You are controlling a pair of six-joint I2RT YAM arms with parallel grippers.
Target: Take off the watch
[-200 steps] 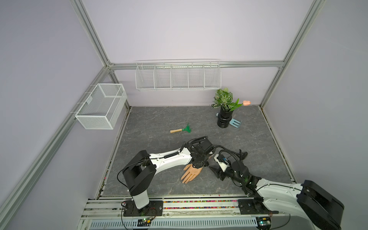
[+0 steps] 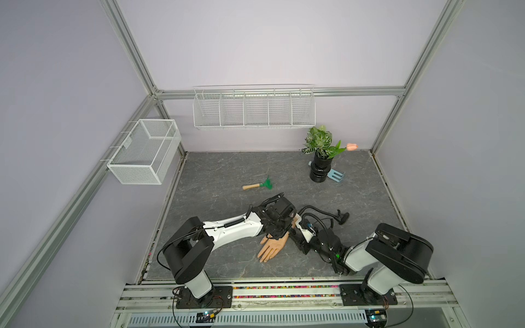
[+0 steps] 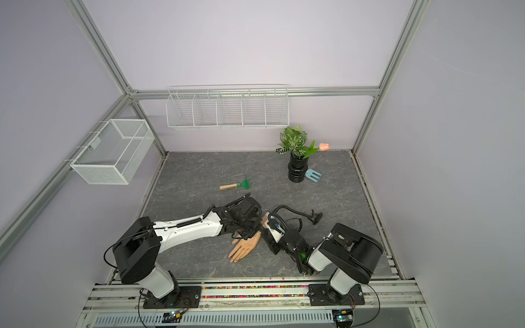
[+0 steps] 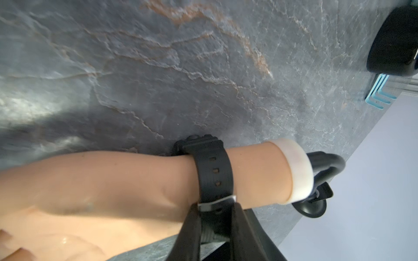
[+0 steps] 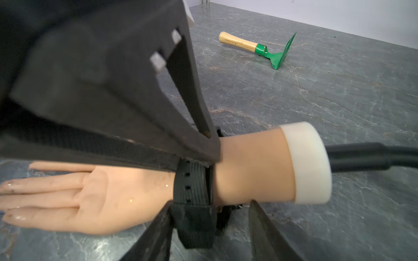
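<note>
A black watch strap (image 4: 214,171) with holes and a keeper wraps the wrist of a rubber hand (image 2: 270,248), which lies palm up. In the left wrist view my left gripper is shut on the strap below the keeper. My right gripper is part open at the strap's near side, its fingers either side of the lower strap section (image 5: 193,221). The left gripper's body covers the upper strap in the right wrist view. The watch body is mostly hidden.
A black cable with a suction mount (image 2: 341,217) runs right from the wrist. A green hoe (image 2: 257,185), a plant pot (image 2: 320,169) and a blue fork (image 2: 335,175) lie farther back. Wire baskets hang on the walls. The left table area is clear.
The right arm has moved left and inward toward the wrist, its elbow drawing back. The left arm has shifted slightly left.
</note>
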